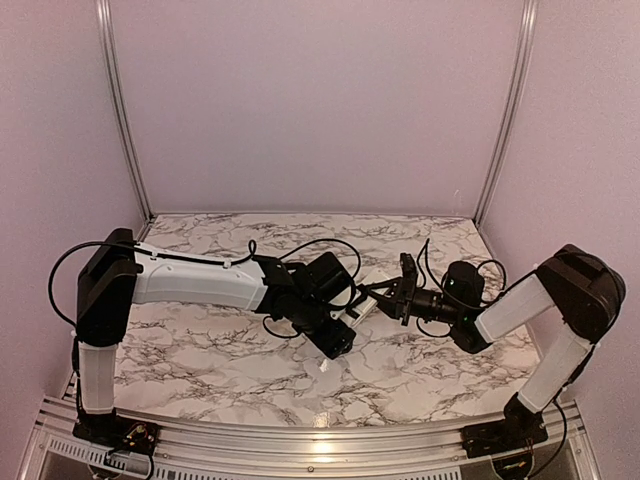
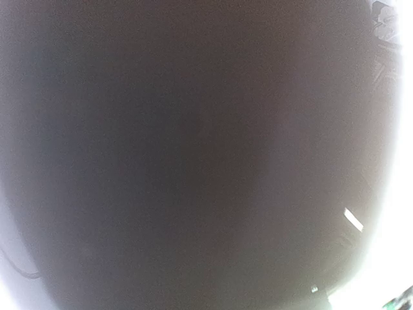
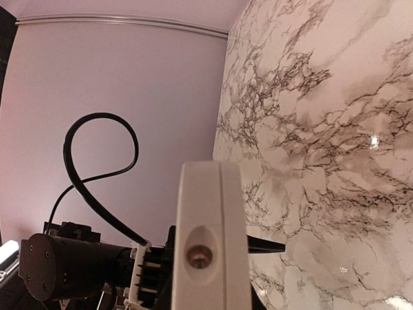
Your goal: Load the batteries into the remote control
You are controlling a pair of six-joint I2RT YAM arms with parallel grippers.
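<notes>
The white remote control (image 1: 360,312) is held raised between the two arms near the middle of the table, with my right gripper (image 1: 380,292) shut on it. In the right wrist view the remote (image 3: 206,258) stands large in the foreground. My left gripper (image 1: 348,305) is turned toward the remote, close against it; its fingers are mostly hidden behind its housing, so its opening cannot be seen. The left wrist view is almost wholly dark and blocked. No battery can be made out.
The marble table (image 1: 220,370) is clear around and behind the arms. Pale walls (image 1: 320,120) enclose it at the back and sides, and a metal rail (image 1: 320,440) runs along the front edge. Black cables loop above both wrists.
</notes>
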